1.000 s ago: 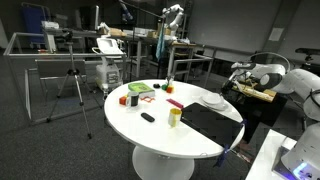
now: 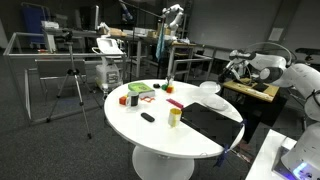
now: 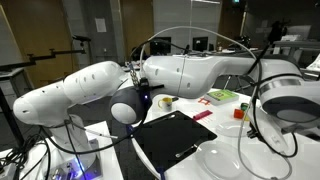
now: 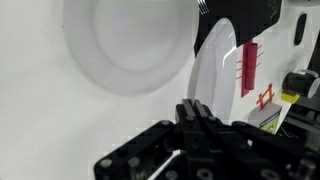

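Observation:
A narrow white ellipse, a plate seen nearly edge-on (image 4: 214,68), rises from the fingertips of my gripper in the wrist view. The gripper is shut on its rim, though the contact itself is partly hidden. Another white plate (image 4: 130,45) lies flat on the table to the left; in exterior view 2 this plate (image 3: 220,159) sits near the front. Exterior view 1 has the raised plate (image 2: 210,87) just above the lying plate (image 2: 215,102), with my gripper (image 2: 232,72) up and to the right.
A black mat (image 2: 212,125) covers the near right of the white round table (image 2: 150,135). A yellow cup (image 2: 174,117), a green tray (image 2: 138,87) and several small items stand farther left. Bare tabletop shows around the lying plate (image 4: 60,130).
The arm has risen and come nearer the table's middle in exterior view 1. One white plate, earlier low by the other, now appears higher and apart from it.

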